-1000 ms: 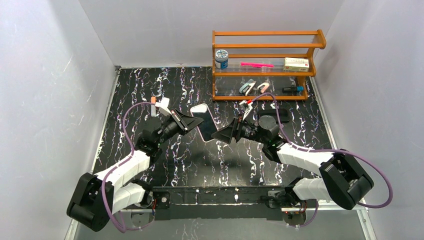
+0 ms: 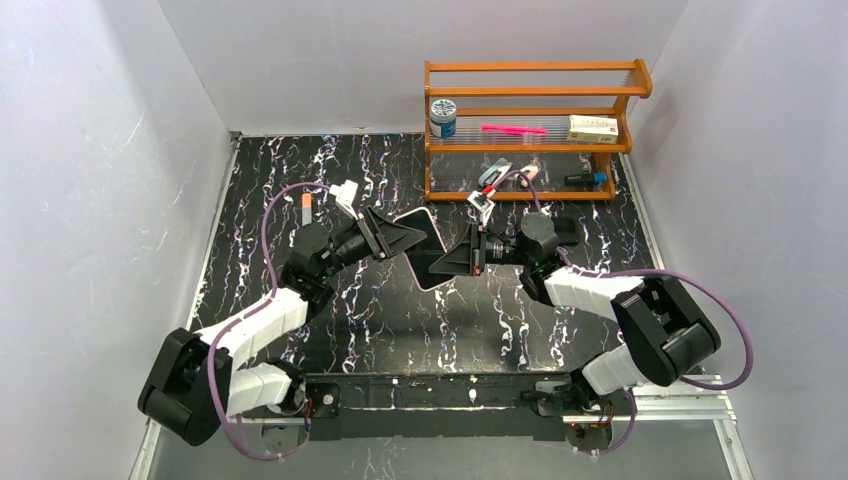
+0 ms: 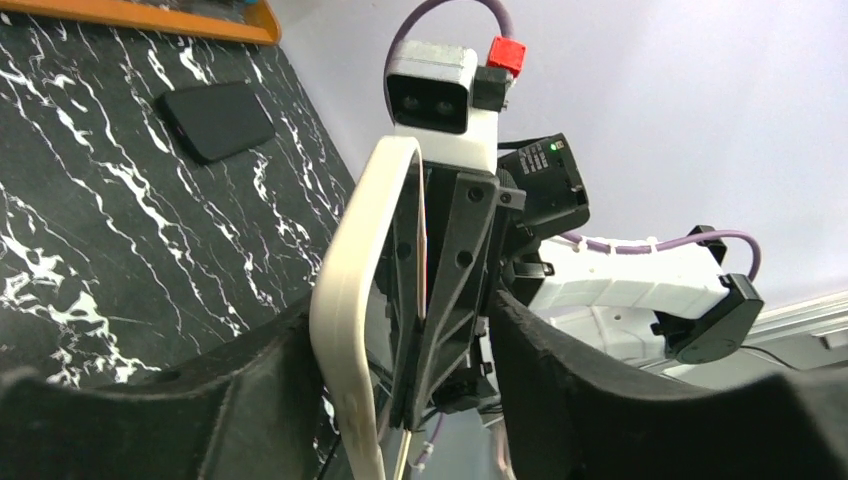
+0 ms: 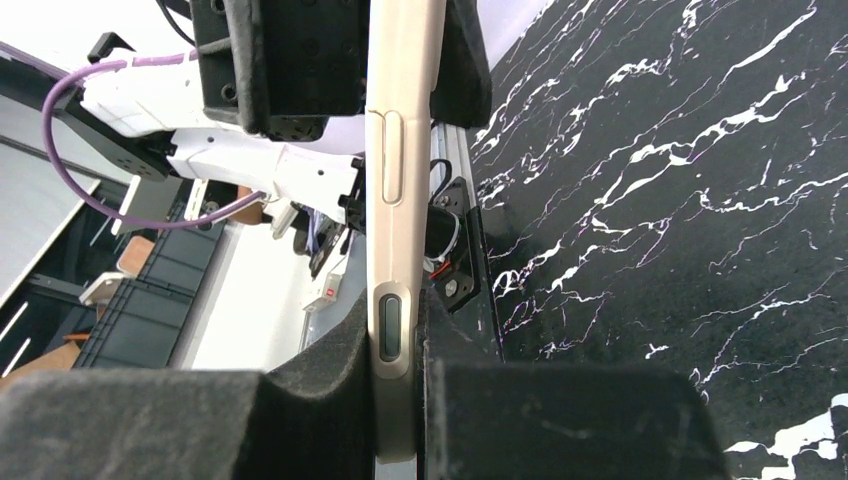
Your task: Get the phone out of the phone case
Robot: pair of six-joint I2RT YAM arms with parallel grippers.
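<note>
Between my two arms, off the table, the phone (image 2: 426, 262) shows its dark screen with the pale case rim around it in the top view. The cream phone case (image 3: 365, 260) is seen edge-on in the left wrist view, between the parted fingers of my left gripper. A gap shows on the case's right side there. My right gripper is shut on the cased phone at its lower right part; the case's side, with buttons and a slot, runs between its fingers. How far the phone sits inside the case is hard to tell.
A wooden rack (image 2: 540, 93) with small items stands at the back right. On the dark marbled table, a black flat object (image 3: 218, 120) lies behind the right arm and an orange-and-grey item (image 2: 306, 207) at the back left. The table's front middle is clear.
In the top view the cased phone has shifted a little right and changed tilt. My left gripper has moved right, over the phone's edge; the right gripper keeps its hold.
</note>
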